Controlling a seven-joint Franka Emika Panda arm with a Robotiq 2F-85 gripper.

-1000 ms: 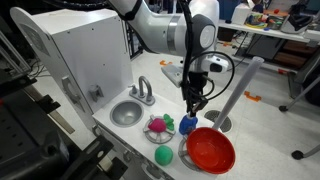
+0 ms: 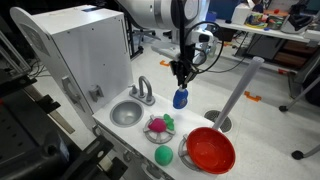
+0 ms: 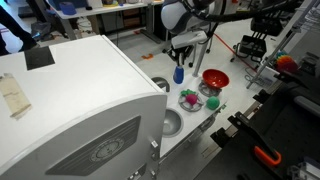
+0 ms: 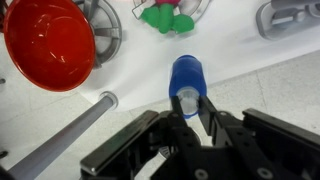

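Held upright by my gripper [image 2: 183,84] is a blue bottle [image 2: 181,100]. It is behind the red bowl and to the right of the sink in exterior view 1. From the wrist view, the fingers of my gripper close around its pale cap, and the blue body [image 4: 187,73] extends past them over the white counter. In exterior view 2 the bottle [image 3: 179,75] shows below the gripper. Whether its base touches the counter cannot be told.
A red bowl [image 2: 210,152] sits on a burner at the front right. Pink and green items [image 2: 157,124] lie on the other burner, and a green round object [image 2: 163,155] is in front. Left are the sink [image 2: 126,114] and faucet [image 2: 143,92]; a grey post [image 2: 237,95] rises at right.
The blue bottle and my gripper have moved up and back in exterior view 1, slightly left, away from the red bowl. The other objects have stayed in place.
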